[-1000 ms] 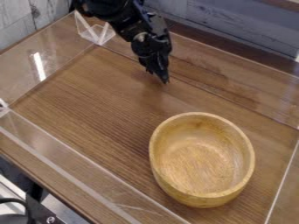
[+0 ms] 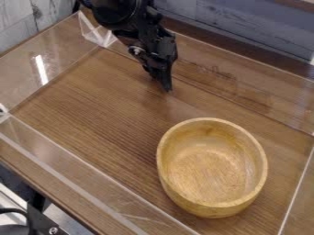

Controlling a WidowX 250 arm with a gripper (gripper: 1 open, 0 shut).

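Note:
My black gripper [image 2: 162, 73] reaches down from the top of the view to just over the wooden table, back of centre. Its fingertips are close together, and nothing clear shows between them; whether they touch the wood cannot be told. A tan round bowl [image 2: 211, 170] sits at the front right, well apart from the gripper.
The wooden table [image 2: 98, 119] is bare across its middle and left. Pale walls [image 2: 252, 27] run along the back. Clear plastic edging lines the left side, and a black cable [image 2: 15, 215] lies at the lower left corner.
The arm's upper body has shifted a little to the left, while the fingertips have stayed in nearly the same spot over the table. The bowl has not moved.

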